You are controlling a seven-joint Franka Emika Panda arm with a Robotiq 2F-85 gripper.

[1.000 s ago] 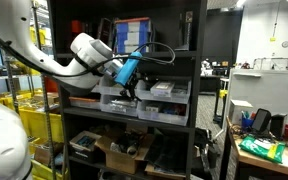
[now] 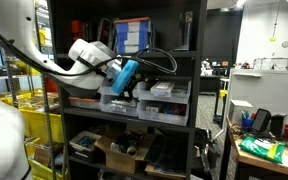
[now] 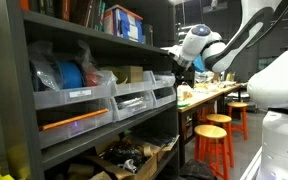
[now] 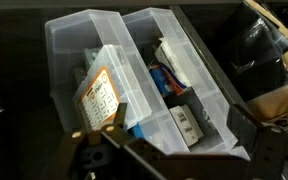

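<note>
My gripper is open above the clear plastic bins, its dark fingers at the bottom of the wrist view and nothing gripped between them. Below it lies one clear bin [image 4: 56, 52] holding a white box [image 4: 100, 96] with an orange-printed label. Beside that, a second clear bin [image 4: 147, 18] contains a white pack [image 4: 187, 62], red and blue items, and a small pale box [image 4: 186, 124]. From exterior view 1, the gripper [image 2: 132, 88] hangs in front of the shelf row of bins; its fingertips are too small to make out there.
A dark shelf board [image 2: 149, 54] runs above the bins, with books [image 2: 132, 36] on it. Lower down sits an open cardboard box [image 2: 122, 152]. At right, a wooden table [image 2: 259, 155] carries a green bag [image 2: 261, 149]. A loose cable arcs around the arm.
The arm has dipped slightly, its elbow lower and a little further left in exterior view 1. The bins and shelf contents look unchanged.
</note>
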